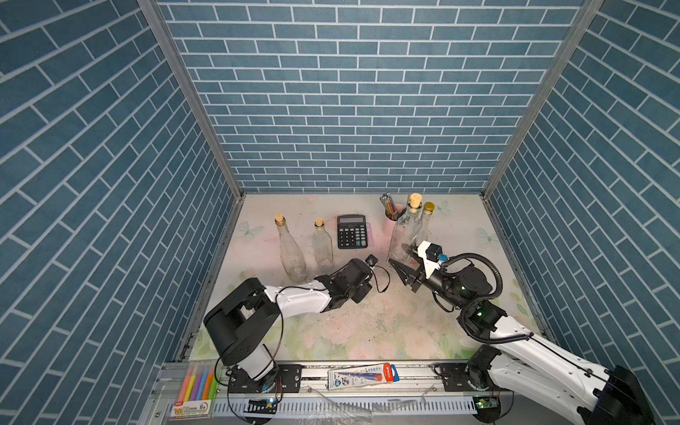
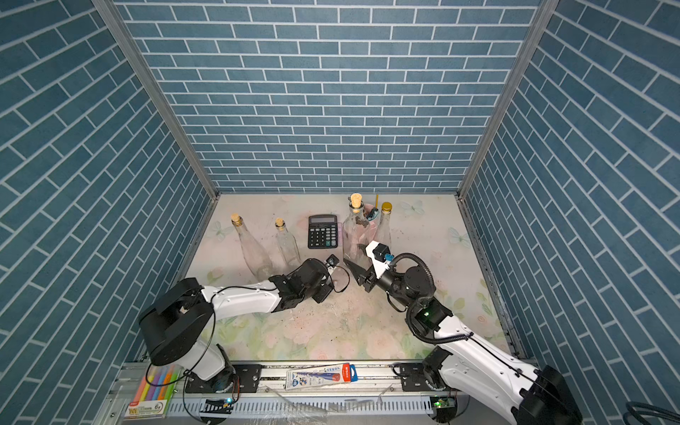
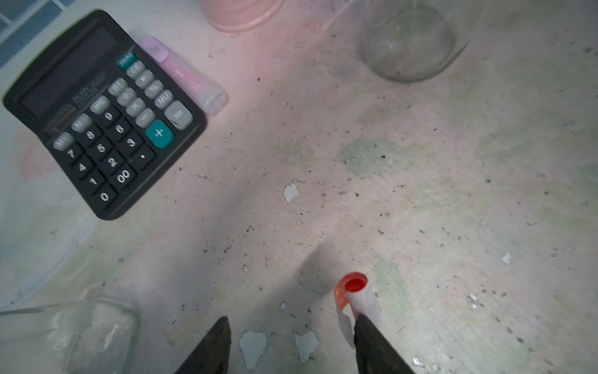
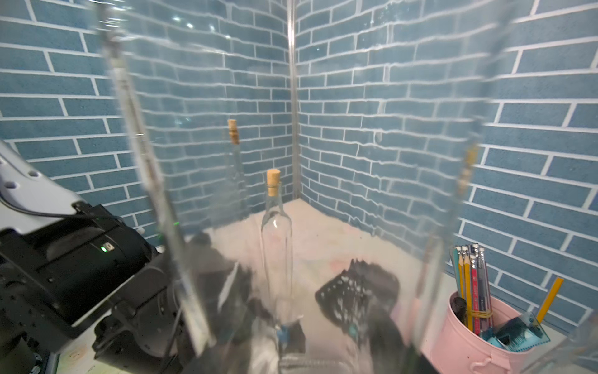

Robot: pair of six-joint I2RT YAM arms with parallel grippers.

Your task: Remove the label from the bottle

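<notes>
A large clear bottle point(image 1: 405, 232) with a cork is held up above the table, right of the middle. Around its lower body my right gripper point(image 1: 406, 260) is shut; in the right wrist view the glass point(image 4: 348, 155) fills the middle, and no label shows on it. A curled red-and-white label point(image 3: 367, 303) appears in the left wrist view, right by one fingertip of my left gripper. Those fingers stand apart, with only tabletop visible between them. Whether the label clings to that finger or rests on the table, I cannot tell.
Two corked bottles point(image 1: 289, 248) point(image 1: 322, 244) stand on the left, close to the left arm. A calculator point(image 1: 352, 231) lies behind, and a pink pencil cup point(image 4: 467, 336) and a gold-capped bottle point(image 1: 426, 219) stand behind the held bottle. The front middle is clear.
</notes>
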